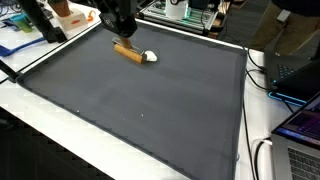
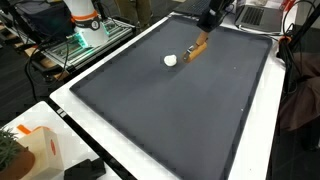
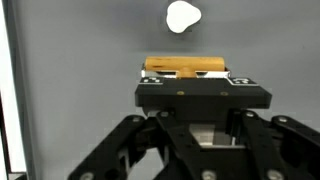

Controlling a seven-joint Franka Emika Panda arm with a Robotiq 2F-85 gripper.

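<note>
A wooden, orange-brown T-shaped piece shows its bar (image 1: pixel 128 53) below the black gripper (image 1: pixel 124 39) in exterior view 1. The fingers are shut on its short upright stem, and in the wrist view the bar (image 3: pixel 184 64) lies crosswise just beyond the fingers. From the other side, the wooden piece (image 2: pixel 195 47) hangs under the gripper (image 2: pixel 204 34); whether it touches the mat I cannot tell. Close by but apart from it, a small white rounded object (image 3: pixel 182 15) rests on the dark grey mat (image 1: pixel 150 105).
Most of the mat (image 2: pixel 160 120) is bare. A laptop (image 1: pixel 295 160) and a keyboard (image 1: pixel 297 82) stand beyond one side, with cables near the edge. Loose clutter (image 1: pixel 22 30) lies past the far left corner.
</note>
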